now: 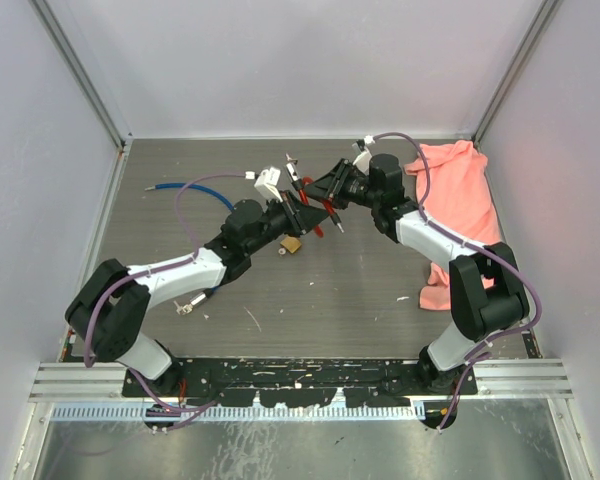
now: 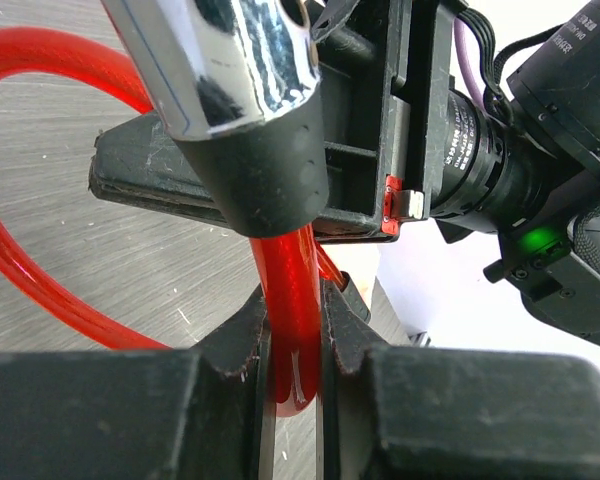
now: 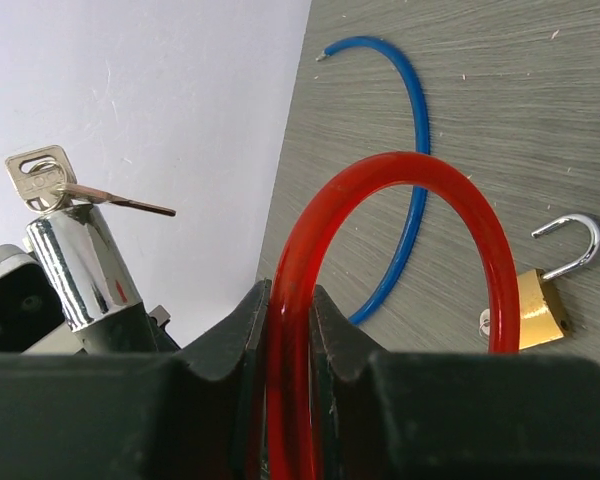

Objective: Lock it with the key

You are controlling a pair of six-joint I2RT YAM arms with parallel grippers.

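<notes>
A red cable lock [image 1: 303, 196] is held up between both arms. Its chrome lock body [image 3: 75, 262] has a key [image 3: 120, 200] and ring at the end. In the left wrist view, my left gripper is shut on the red cable just past the black collar [image 2: 255, 185] of the chrome body. The right gripper is shut on another stretch of the same red cable, which arches up and over in front of it. From above, the cable's thin dark-and-metal end [image 1: 336, 219] points down to the right. The two grippers are very close together.
A brass padlock [image 3: 542, 312] with its shackle open lies on the table below. A blue cable [image 3: 415, 100] curves across the left side. The orange cloth [image 1: 458, 190] lies at the right; the front middle table is clear.
</notes>
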